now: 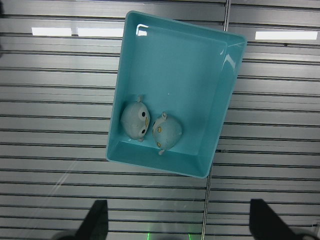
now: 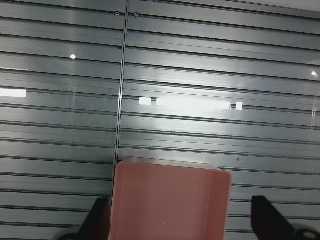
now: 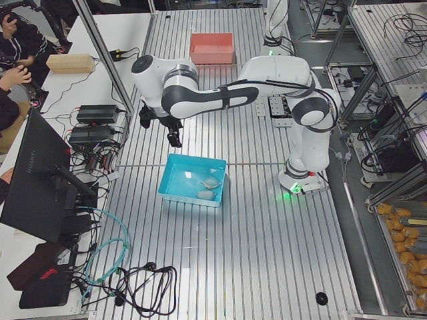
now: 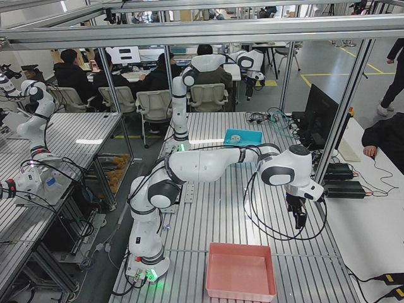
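Note:
A blue bin point(image 1: 200, 75) holds two pale plush toys, one point(image 1: 135, 120) on the left and one point(image 1: 167, 134) beside it, both lying near the bin's lower end in the left wrist view. My left gripper hangs open high above the slatted table, nothing between its fingers. My right gripper is open and empty above a pink bin point(image 2: 160, 200), which is empty where visible.
The slatted table point(image 3: 247, 247) has free room around both bins. Cables point(image 3: 147, 287), a monitor point(image 3: 37, 180) and black boxes line one side; a metal frame surrounds the workspace.

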